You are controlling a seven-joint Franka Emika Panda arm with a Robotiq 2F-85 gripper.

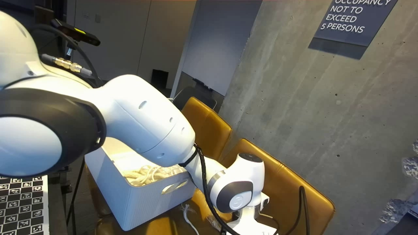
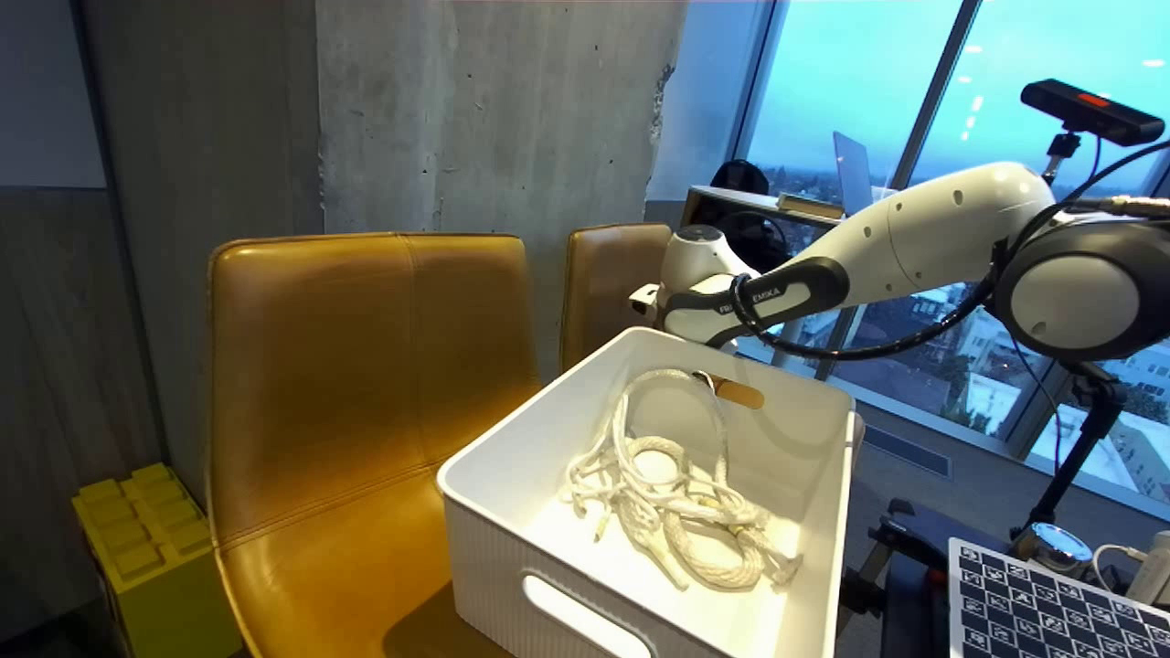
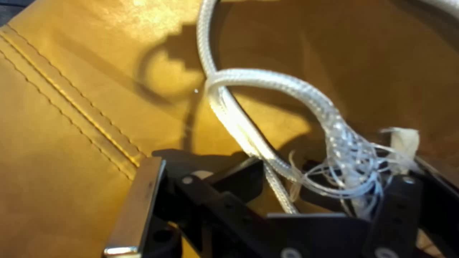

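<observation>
Across the tan leather chair seat [image 3: 69, 189] lies a white braided rope [image 3: 266, 79], looped over itself, in the wrist view. Its frayed end [image 3: 353, 172] is between the parted fingers of my gripper; firm contact on both sides does not show. In exterior view 1 the hand is low over the chair, its fingers beyond the bottom edge, and a piece of white rope [image 1: 190, 222] shows beside the box. The white box [image 2: 526, 482] holds a tangle of cream ropes [image 2: 713, 559]. That box and the arm hide my gripper in exterior view 2.
The box stands close beside the arm, its raised wall [image 1: 156, 205] near the hand. Chair backs [image 1: 290, 184] rise behind. A black cable [image 1: 211, 203] hangs along the wrist. To the other side lies a patterned calibration board [image 1: 23, 207].
</observation>
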